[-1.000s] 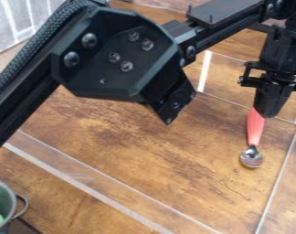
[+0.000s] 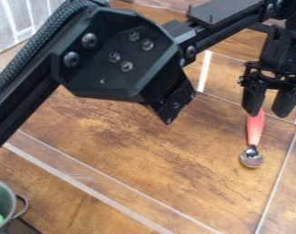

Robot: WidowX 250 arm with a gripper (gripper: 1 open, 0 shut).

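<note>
A scoop with a red handle [image 2: 254,128] and a round metal head lies on the wooden floor at the right, handle pointing away from the camera. My black gripper [image 2: 269,95] hangs over the upper end of that handle with its two fingers spread apart, open. Whether the fingertips touch the handle cannot be told from this view.
A metal pot [image 2: 5,196] with something green inside sits at the lower left edge. The arm crosses the upper left. The wooden surface [image 2: 126,169] in the middle is clear, marked with white tape lines. A pale barrier stands at the top left.
My gripper's fingers have spread apart from a closer position over the red handle. The scoop and the pot have not moved.
</note>
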